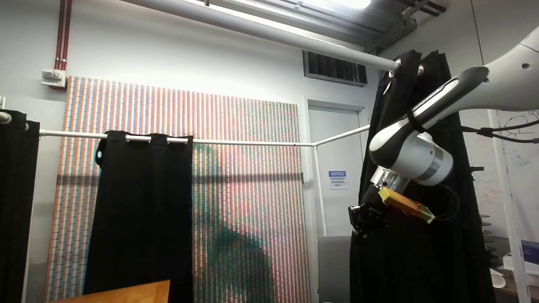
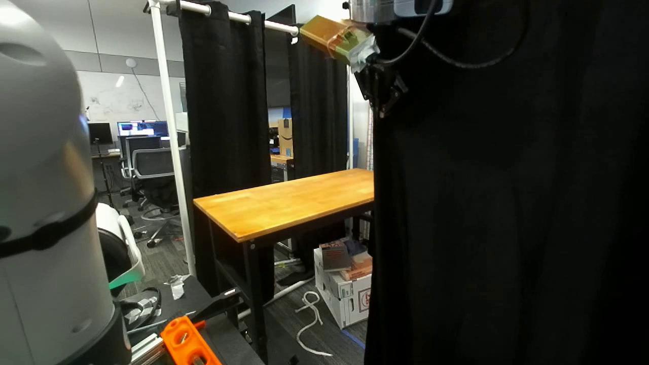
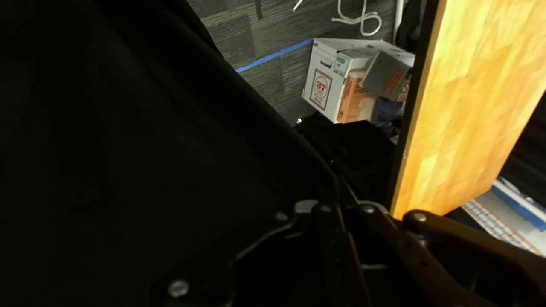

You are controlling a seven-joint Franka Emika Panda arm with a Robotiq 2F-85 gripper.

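A black curtain [image 1: 414, 267] hangs from the white rail at the right in exterior view 1. My gripper is shut on its free edge, and the cloth runs from between the fingers up and left across the wrist view. In exterior view 2 the gripper [image 2: 382, 108] is at the curtain's upper left edge, and the curtain [image 2: 511, 219] fills the right side. The fingertips are dark against dark cloth, so the exact grip is hard to make out.
A bare wooden table [image 2: 286, 201] stands beyond the curtain edge. Below it is a white box [image 2: 350, 301] with books. Another black curtain [image 1: 144, 212] hangs farther left. A grey chair back [image 1: 333, 267] shows at the left in exterior view 2.
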